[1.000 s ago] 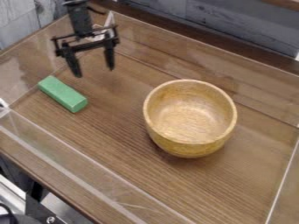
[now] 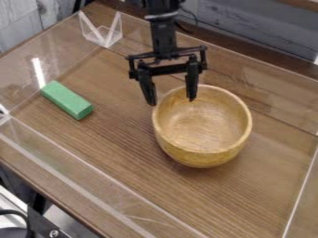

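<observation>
My gripper (image 2: 169, 91) hangs over the far-left rim of a round tan bowl (image 2: 214, 139), its two black fingers spread open, one at either side, with nothing seen held. The bowl looks empty. A green block (image 2: 67, 99) lies on the wooden table at the left, apart from the gripper and the bowl.
A white wire-like object (image 2: 102, 28) stands at the back left. The wooden table (image 2: 112, 177) is clear in the front and middle. A pale raised edge runs along the back right, and dark cables show at the lower left.
My gripper has moved right and slightly toward the front, from the upper left to over the bowl. The green block and the bowl have stayed where they were.
</observation>
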